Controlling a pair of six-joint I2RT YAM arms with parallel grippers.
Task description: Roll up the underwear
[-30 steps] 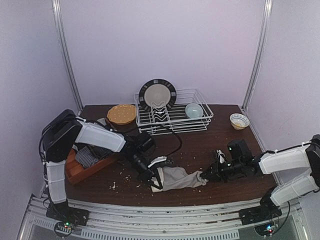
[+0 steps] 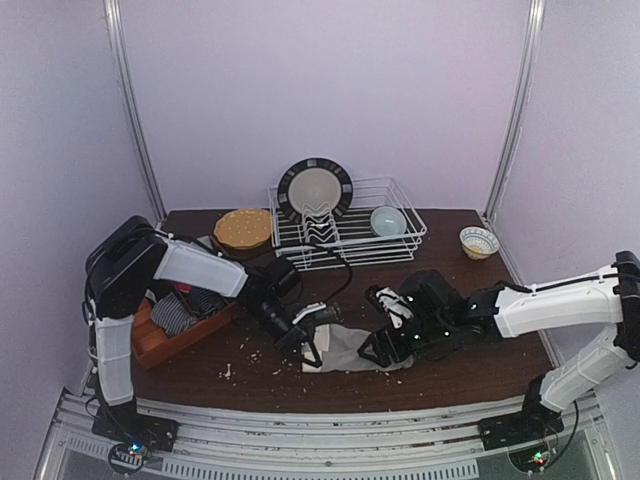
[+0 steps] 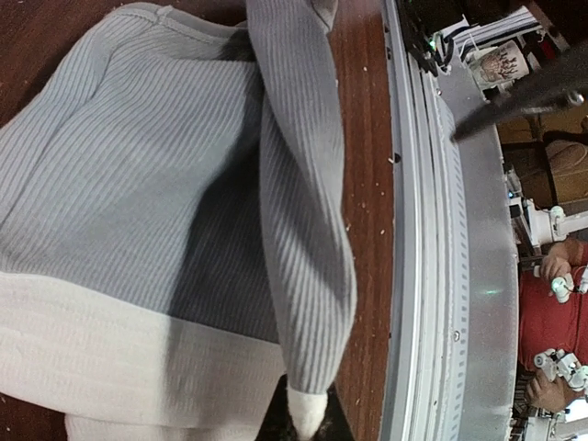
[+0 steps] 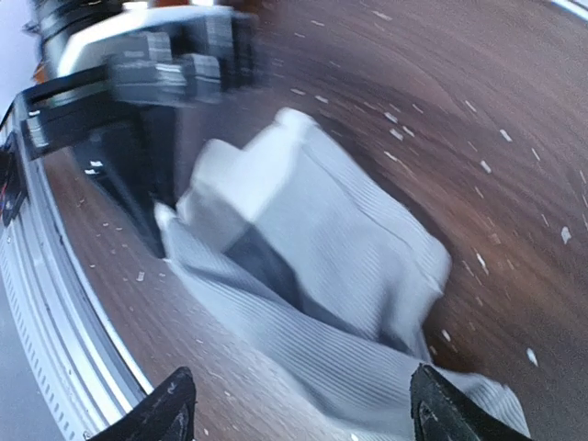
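Observation:
Grey ribbed underwear (image 2: 348, 350) with a white waistband lies across the front middle of the table. In the left wrist view its white band corner is pinched between the fingertips of my left gripper, which is shut on it, and a grey fold (image 3: 308, 230) rises from there. My right gripper is open, its fingers (image 4: 450, 409) reaching over the near edge of the cloth. Nothing is visibly gripped by it. From above, the right gripper (image 2: 378, 325) covers part of the underwear's right half.
At the left stands a brown box (image 2: 165, 345) with folded dark cloth inside. A white dish rack (image 2: 350, 245) with a plate and bowl is behind, a patterned bowl (image 2: 479, 242) at back right. Small crumbs (image 2: 227, 371) lie around the cloth.
My right gripper was at the underwear's right end; it has moved left over the cloth. The left gripper has barely shifted and keeps its place at the white band.

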